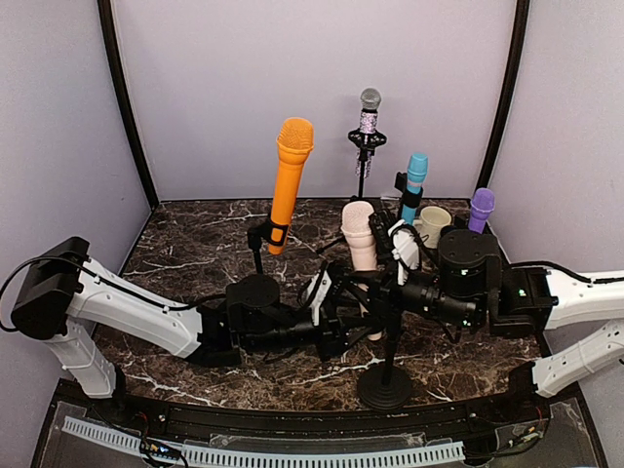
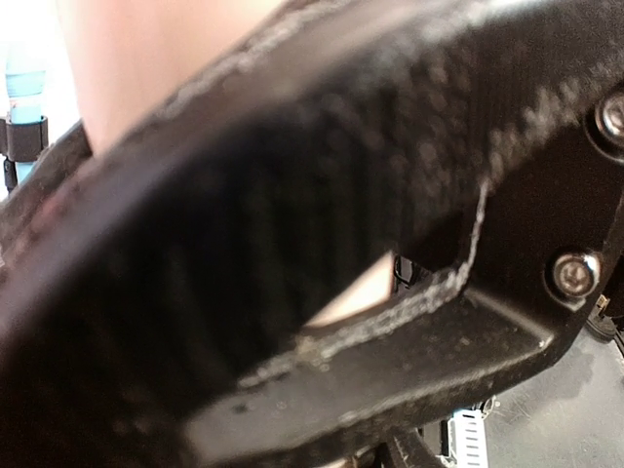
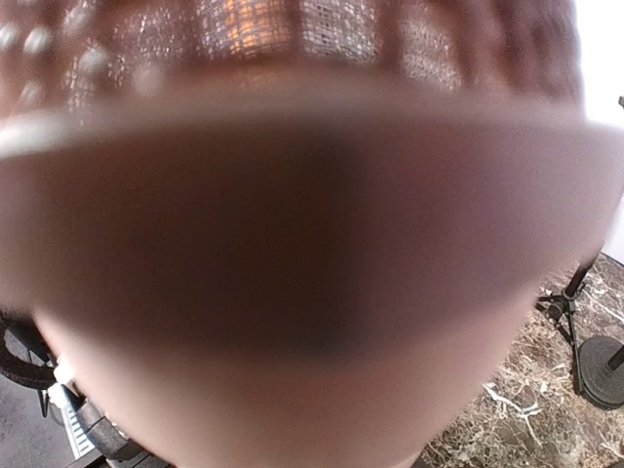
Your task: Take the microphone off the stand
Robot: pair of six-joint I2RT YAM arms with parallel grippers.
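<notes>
A pale pink microphone [image 1: 359, 234] stands upright at the centre of the top view, filling much of the right wrist view [image 3: 292, 409] at close range. Its stand has a round black base [image 1: 384, 388]. My left gripper [image 1: 331, 317] is shut low at the microphone and stand; what exactly lies between its fingers is largely hidden, with pink body [image 2: 166, 49] behind a dark finger in the left wrist view. My right gripper [image 1: 385, 278] is shut around the microphone or its holder from the right, its fingertips hidden.
An orange microphone [image 1: 288, 180] stands left on a stand. Behind are a silver microphone [image 1: 370, 107], blue microphone [image 1: 414, 175], purple microphone [image 1: 480, 210] and cream cup [image 1: 435, 222]. Both arms crowd the middle; the back left table is clear.
</notes>
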